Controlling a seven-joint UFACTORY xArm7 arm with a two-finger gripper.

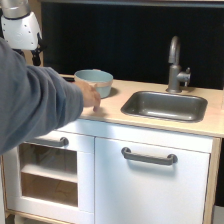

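Observation:
At the upper left edge is my white and black gripper (36, 55), partly cut off by the frame and by a person's sleeve; its fingers are too small to read. A pale blue bowl or pot (95, 77) stands on the wooden counter (125, 91), to the right of the gripper and apart from it. Reaching in from the left, a person's arm in a blue-grey sleeve (35, 100) crosses in front, with the hand (88, 95) just before the bowl. Whether the hand holds anything cannot be made out.
A metal sink (165, 105) with a dark faucet (176, 70) occupies the counter's right side. White cabinet doors (145, 185) with grey handles (150, 157) are below; the left one has a window (50, 162). A black panel (115, 40) backs the counter.

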